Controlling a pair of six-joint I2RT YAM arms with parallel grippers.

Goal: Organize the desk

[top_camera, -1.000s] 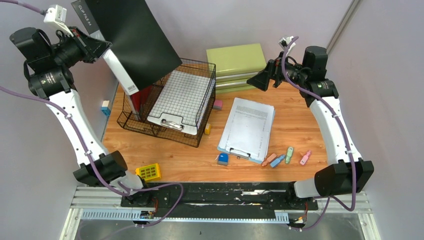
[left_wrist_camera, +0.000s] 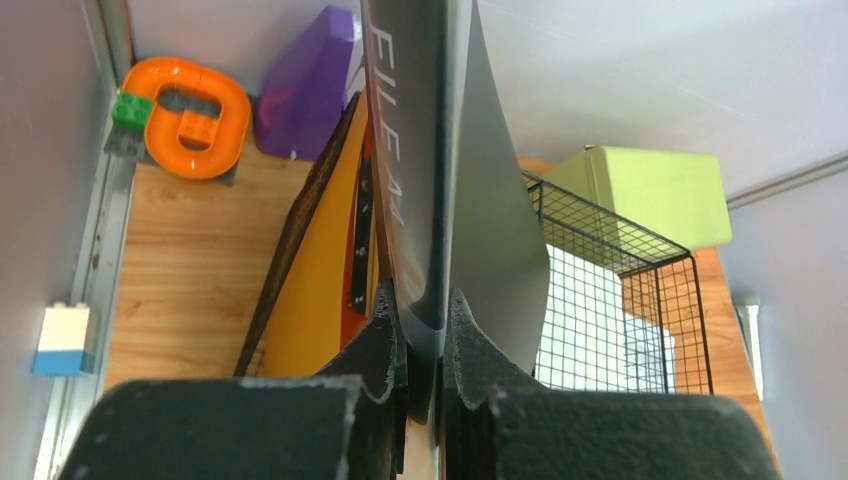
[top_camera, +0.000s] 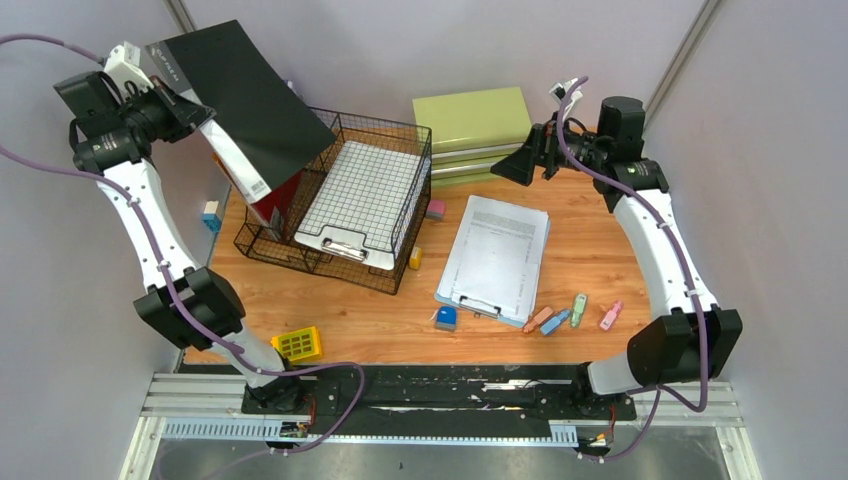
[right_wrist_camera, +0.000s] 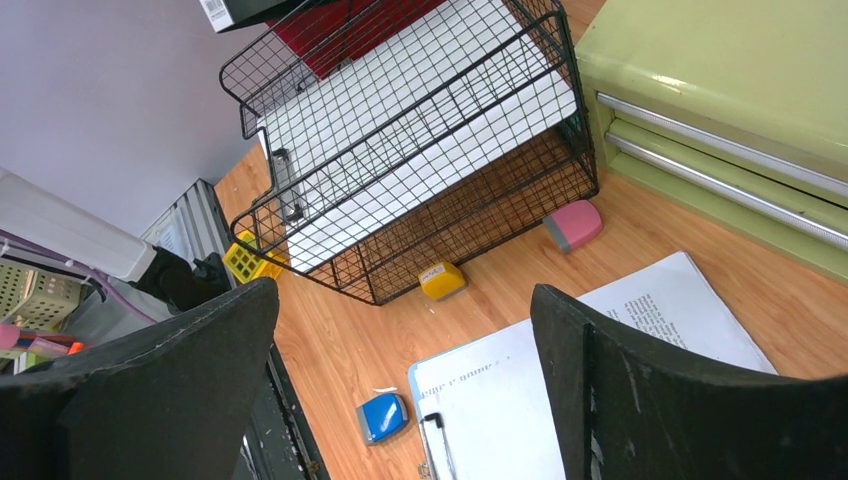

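My left gripper (top_camera: 200, 112) is shut on the spine end of a black clip file (top_camera: 255, 95), raised over the left side of the wire basket (top_camera: 395, 135). In the left wrist view the file (left_wrist_camera: 410, 170) stands between the fingers, with orange and dark folders behind it. A red item (top_camera: 280, 200) stands at the basket's left, beside a white clipboard (top_camera: 355, 200) lying in it. My right gripper (top_camera: 530, 165) hangs open above the desk, near a second clipboard (top_camera: 492, 260) with paper.
A green cabinet (top_camera: 470, 110) stands at the back. A blue item (top_camera: 445, 318), yellow holder (top_camera: 298, 344), pink eraser-like item (right_wrist_camera: 572, 225) and several small markers (top_camera: 560, 318) lie on the desk. Bare wood shows front-left and far right.
My left gripper and the black file have moved a little down, with the file's far end shifting left. The right arm has shifted only slightly.
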